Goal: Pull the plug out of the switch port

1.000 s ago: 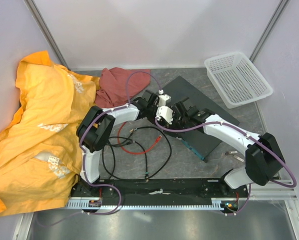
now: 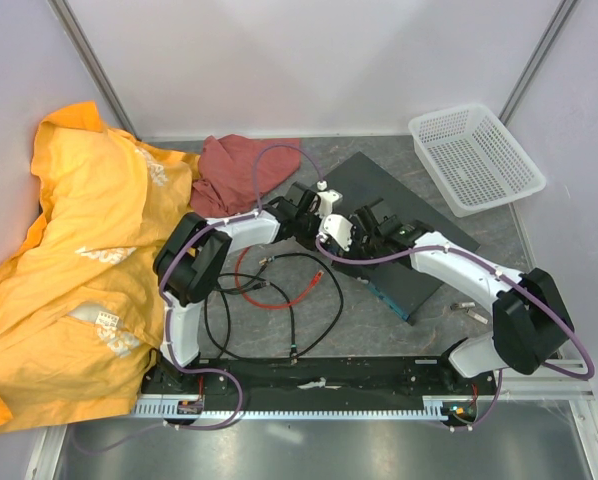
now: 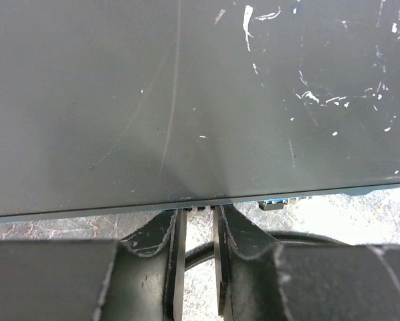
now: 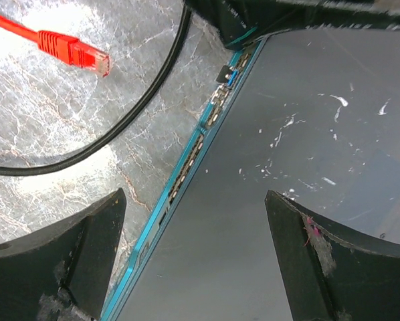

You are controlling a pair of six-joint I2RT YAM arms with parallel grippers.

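Observation:
The switch is a dark, scratched flat box (image 2: pixel 369 180) with a blue front edge (image 2: pixel 389 299), lying at the right of the table. In the left wrist view my left gripper is at that edge, its fingers slightly apart; floor and a black cable show through the gap. Small dark details at the edge show between the fingertips, too small to identify. A small black piece (image 3: pixel 272 205) sticks out of the edge to their right. My right gripper is wide open above the edge, holding nothing. Whether any cable is plugged in cannot be seen.
A red cable's plug (image 4: pixel 79 55) lies loose on the floor beside a black cable (image 4: pixel 110 137). More black cables are coiled left of the switch. A white basket (image 2: pixel 476 160) stands back right; orange cloth (image 2: pixel 69 260) covers the left.
My right arm has shifted slightly to the right over the last second. The left arm has hardly moved, and the switch and loose cables lie as before.

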